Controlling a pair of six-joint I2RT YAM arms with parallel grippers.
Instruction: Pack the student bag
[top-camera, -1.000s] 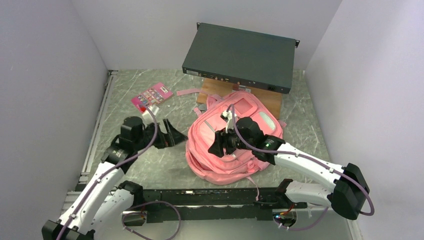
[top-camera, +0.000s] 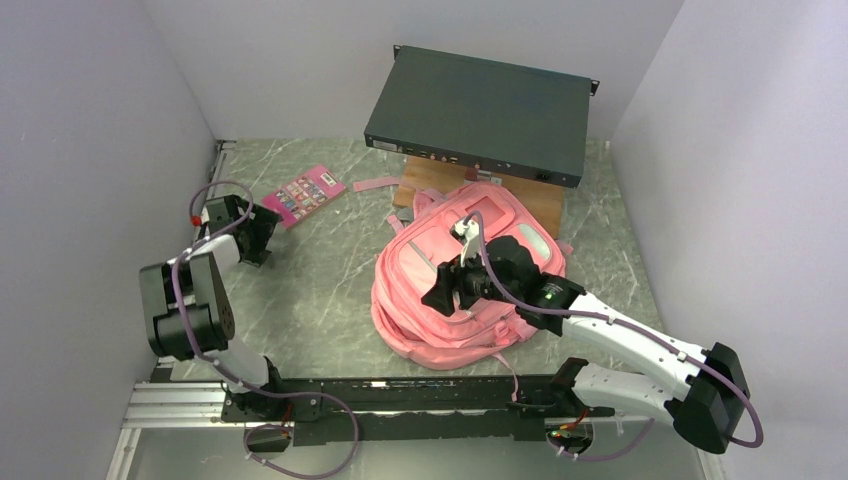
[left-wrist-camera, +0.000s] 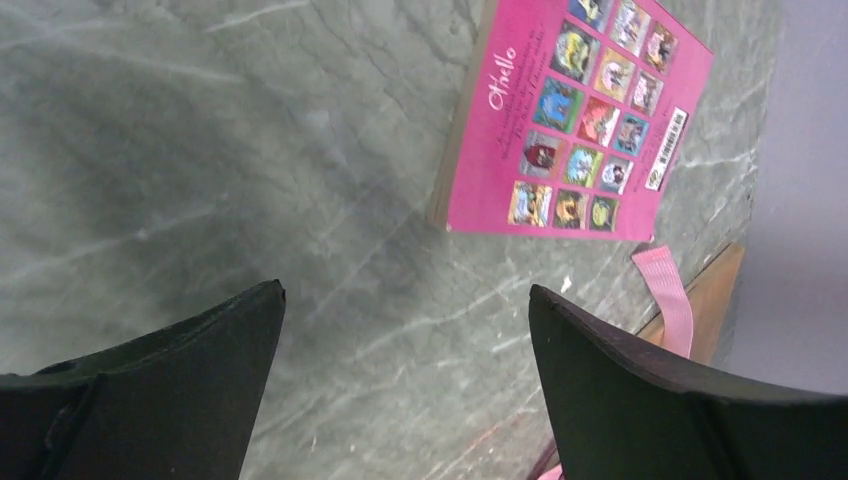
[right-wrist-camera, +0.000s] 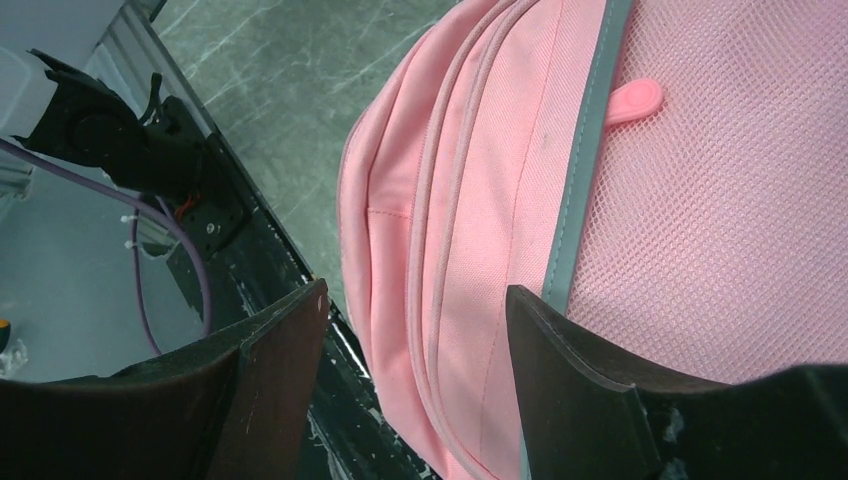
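Note:
A pink student bag (top-camera: 440, 330) lies on the marble-look table, right of the middle. Flat at the back left is a pink book (top-camera: 303, 195), its cover full of small pictures; the left wrist view shows the same book (left-wrist-camera: 590, 130) beyond the fingers. My left gripper stands open beside the book's near left corner, only bare table between its fingers. Over the bag hangs my right gripper, its fingers part open. Between and below them the right wrist view shows the bag's pink side and zip (right-wrist-camera: 440, 200), with no object gripped.
A big dark equipment box (top-camera: 480, 105) overhangs a wooden board (top-camera: 545, 200) at the back, behind the bag. Pink straps (top-camera: 376, 183) trail toward the book. Table surface (top-camera: 310, 290) between the left arm and the bag is clear.
My left arm has swung left and back from beside the bag to the table's left side near the book. The right arm has barely shifted; bag and book lie where they were.

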